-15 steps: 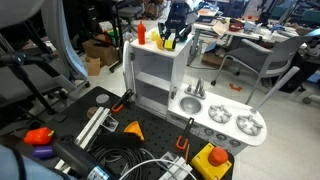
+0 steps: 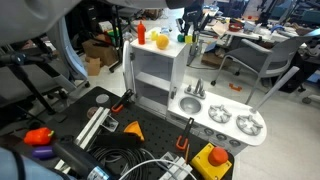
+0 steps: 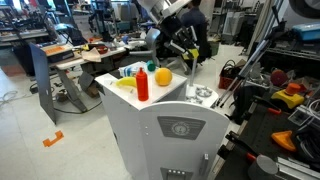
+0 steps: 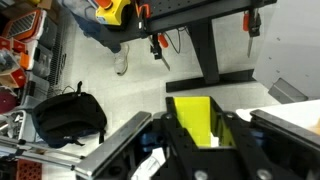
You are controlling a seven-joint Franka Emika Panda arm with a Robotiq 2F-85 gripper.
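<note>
In the wrist view a yellow object point(image 4: 194, 116) sits between the fingers of my gripper, which is shut on it. The same yellow object point(image 3: 193, 51) shows small in exterior view 2, with the gripper point(image 3: 188, 55) above the right part of a white cabinet top point(image 3: 120, 92). Exterior view 1 has the gripper point(image 2: 187, 36) over the cabinet's right end. On that top stand a red bottle point(image 3: 142, 84) and a round orange object point(image 3: 164, 74). What exactly the yellow object is, I cannot tell.
Right of the cabinet in exterior view 1 lies a white counter with a sink tap point(image 2: 198, 88) and round burners point(image 2: 249, 124). A dark toolbox-like surface with cables, clamps and a red-yellow emergency button point(image 2: 213, 160) fills the foreground. A grey chair point(image 2: 262, 55) stands behind.
My gripper has moved rightward over the cabinet top in exterior view 1, with the yellow object travelling along. The red bottle and orange object have stayed put.
</note>
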